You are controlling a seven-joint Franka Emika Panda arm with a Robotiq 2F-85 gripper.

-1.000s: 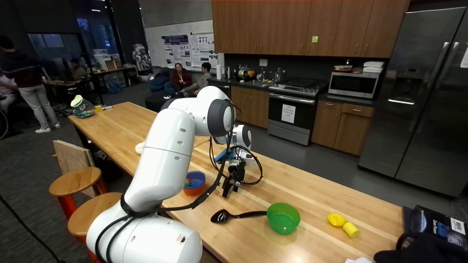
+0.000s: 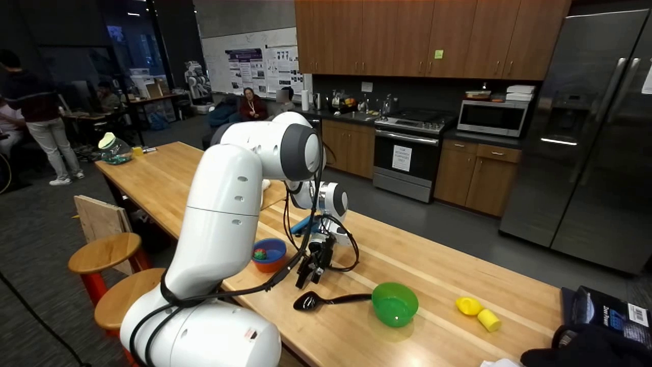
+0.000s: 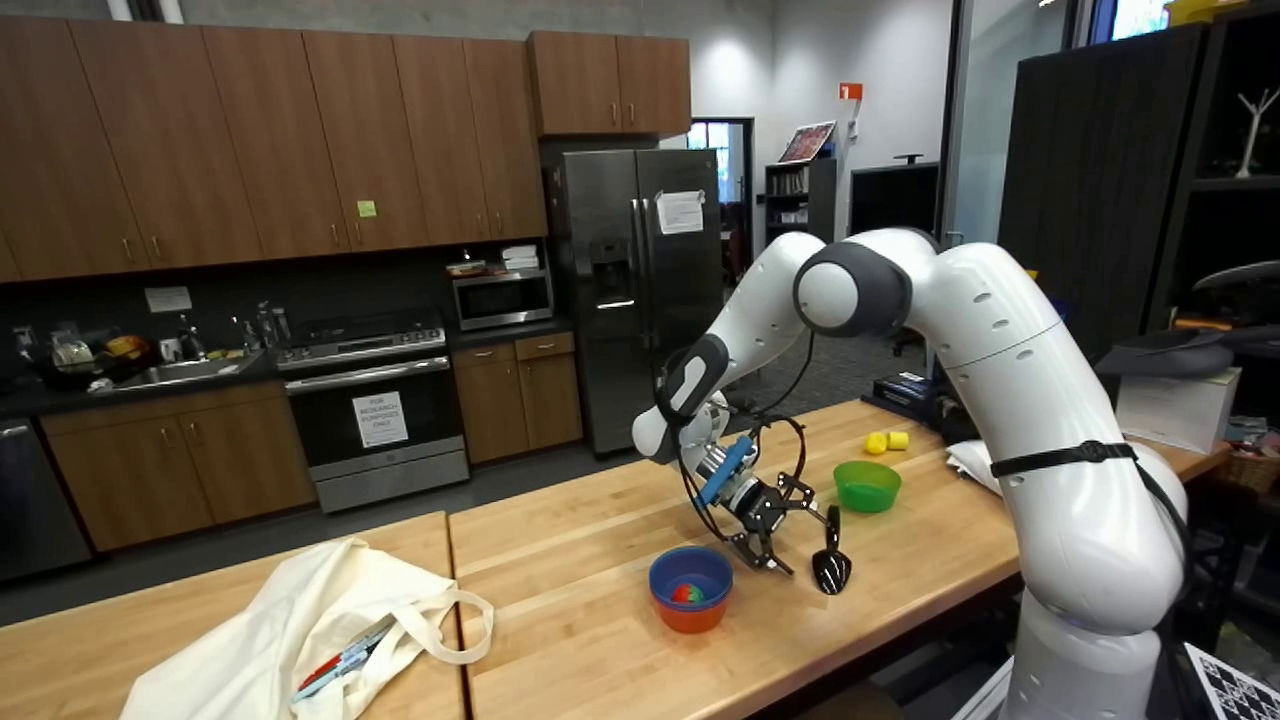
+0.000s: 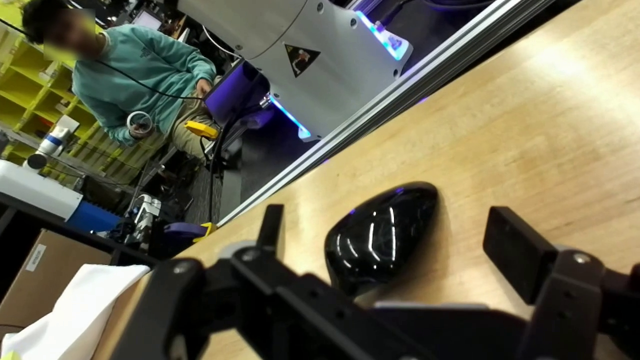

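A black spoon (image 2: 309,302) lies on the wooden table, its handle reaching to the green bowl (image 2: 395,305). My gripper (image 2: 308,282) is low over the table, close to the spoon's head. In the wrist view the black spoon head (image 4: 384,234) shows beyond and between the widely parted fingers, touching neither, and the gripper is open and empty. A blue bowl (image 3: 690,574) sits in an orange bowl (image 3: 691,617), with a red and green item (image 3: 686,594) inside.
A yellow lemon-like item (image 2: 468,306) and a yellow cylinder (image 2: 489,320) lie past the green bowl. A cream cloth bag (image 3: 264,624) rests on the neighbouring table. Bare tabletop (image 3: 576,564) lies left of the stacked bowls.
The gripper has come lower and shifted left in exterior view 1, nearer the spoon's head and the stacked bowls. Spoon and bowls have stayed put.
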